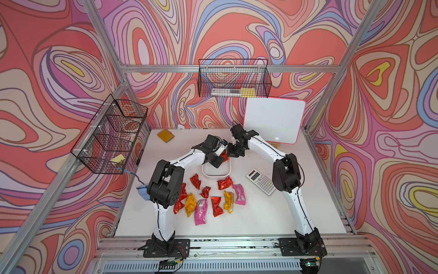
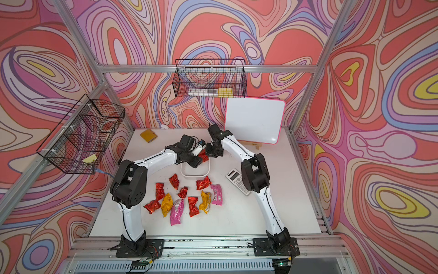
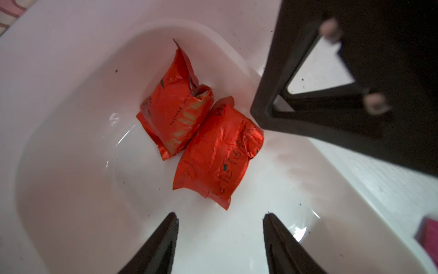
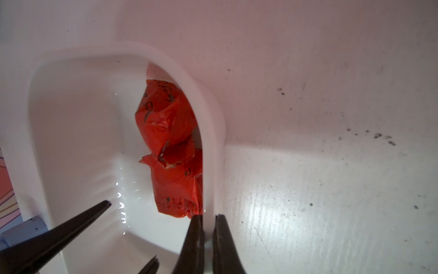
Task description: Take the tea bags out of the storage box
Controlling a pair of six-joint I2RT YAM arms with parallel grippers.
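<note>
Two red tea bags (image 3: 214, 155) lie at the far end of the white storage box (image 1: 216, 175). In the left wrist view my left gripper hangs over the box's interior, fingers apart, with nothing between them. My right gripper is shut on the box's right rim, beside the red bags.
Several red, yellow and pink packets (image 1: 216, 205) lie in front of the box. A calculator (image 1: 261, 181) is to the right, a whiteboard (image 1: 273, 118) at the back right, and a yellow square object (image 1: 165, 134) at the back left.
</note>
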